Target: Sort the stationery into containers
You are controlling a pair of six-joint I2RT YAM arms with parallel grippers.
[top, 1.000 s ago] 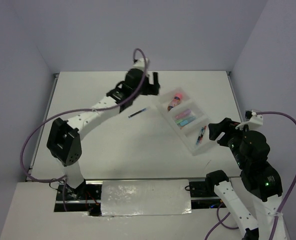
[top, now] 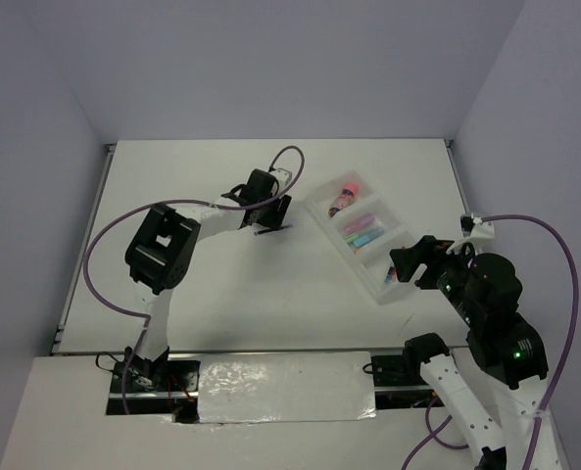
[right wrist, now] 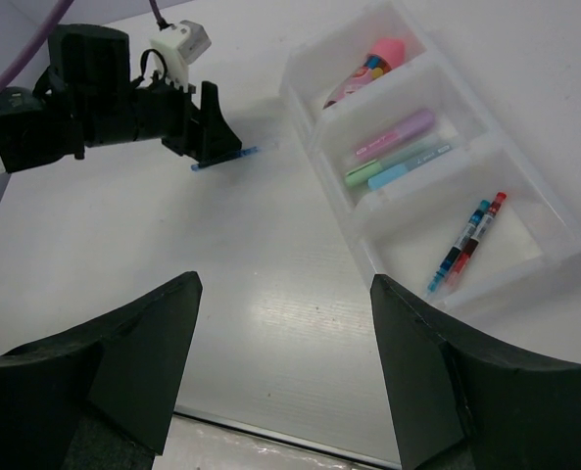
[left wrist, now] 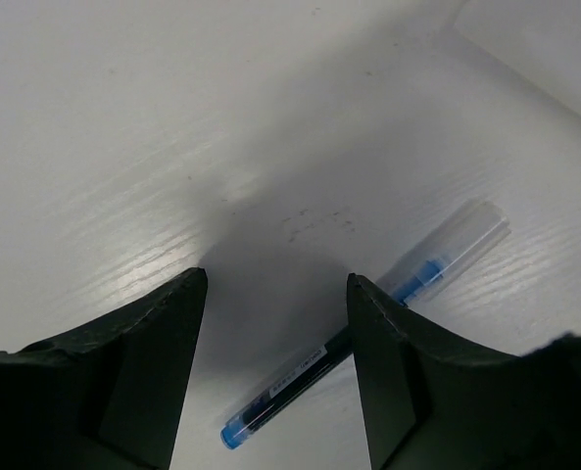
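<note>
A blue pen refill [left wrist: 305, 373] with a clear end lies slantwise on the table. In the left wrist view it runs beneath the right-hand finger [left wrist: 383, 362] of my left gripper, which hides part of its middle. That gripper holds nothing; its fingertips appear apart, more narrowly than the right gripper's. The refill lies outside its grasp. My right gripper stands open and empty, near the right side of the white divided container [right wrist: 506, 289].
In the container lie a pink-capped item [right wrist: 368, 69], pink [right wrist: 396, 134], green [right wrist: 368, 174] and light blue [right wrist: 408, 168] markers, plus blue [right wrist: 457, 250] and red [right wrist: 478, 235] refills in the nearest compartment. The table's left and front areas are bare.
My left gripper came down from farther back onto the refill's place. Its fingers closed there but missed the refill, which still lies on the table. The right arm has edged slightly left. The container has stayed put.
</note>
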